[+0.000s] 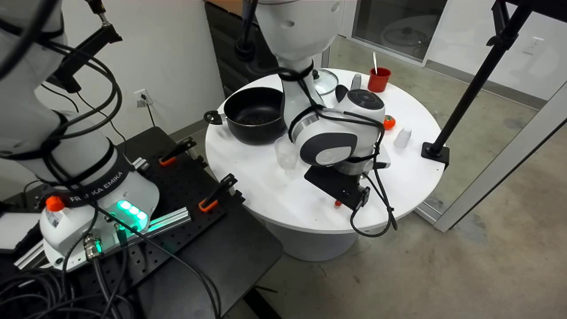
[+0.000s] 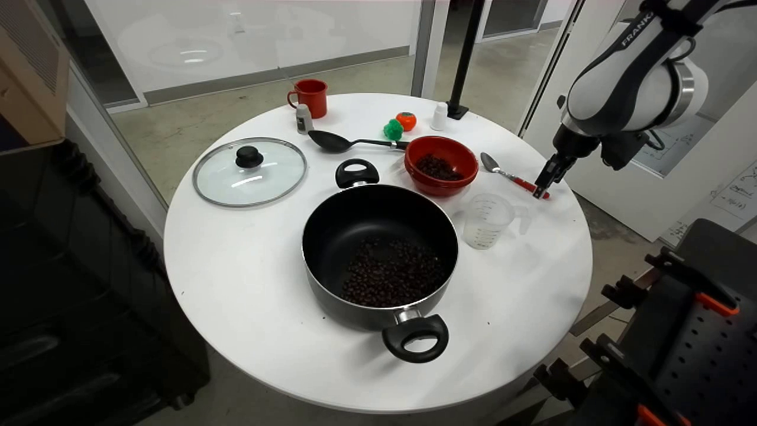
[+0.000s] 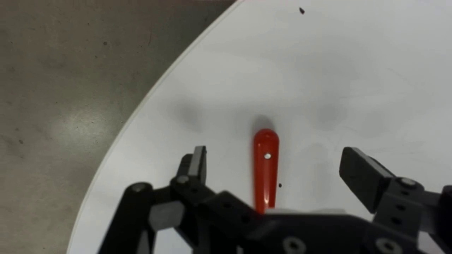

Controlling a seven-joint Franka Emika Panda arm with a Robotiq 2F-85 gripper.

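A metal spoon with a red handle lies on the white table near its edge. In the wrist view the rounded end of the red handle shows between my spread fingers, while the rest of the spoon is hidden behind the gripper's body. My gripper is open and holds nothing. In exterior view 2 the gripper is right over the handle, close to it; whether it touches the table I cannot tell. Only the tip of the handle peeks out beneath the wrist in exterior view 1.
Left of the spoon, a red bowl holds dark beans. A clear measuring cup stands near, beside the black pot with beans inside. A black ladle, glass lid, red mug and white shaker stand farther off.
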